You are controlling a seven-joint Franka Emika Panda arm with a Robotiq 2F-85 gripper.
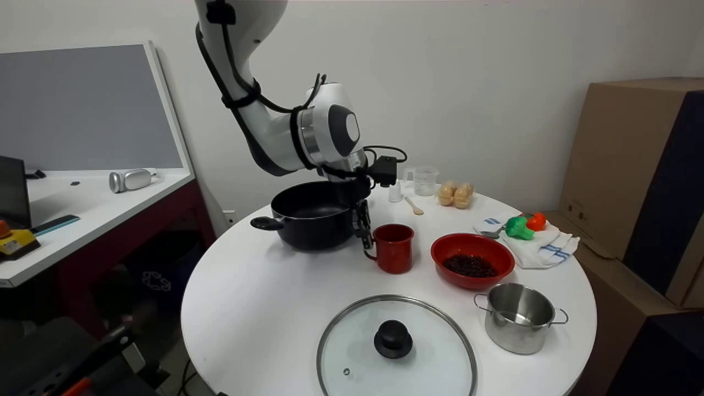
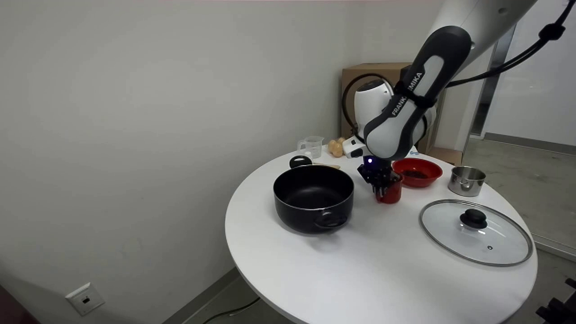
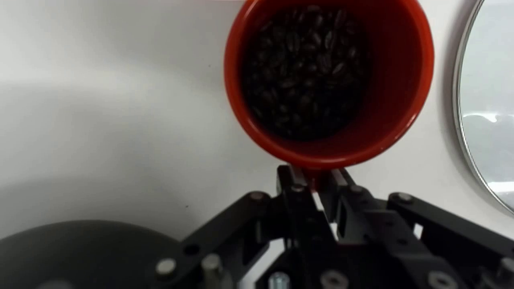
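A red mug [image 1: 394, 248] stands upright by the black pot, and its inside shows dark beans [image 3: 308, 72] in the wrist view. My gripper is shut on the mug's handle, which is mostly hidden between the fingers. From the second exterior view, the mug [image 2: 391, 191] is partly covered by the gripper. Whether its base touches the table or hangs slightly above it, I cannot tell. The black pot [image 1: 313, 231] sits open beside the arm, without a lid on it.
A glass lid [image 1: 422, 353] lies at the table's front. To the mug's right are a red bowl [image 1: 472, 280] of dark beans and a steel pot [image 1: 518, 333]. Behind them lie a cloth [image 1: 544, 254] with toy vegetables, and a wooden spoon [image 1: 416, 208]. The left front of the table is clear.
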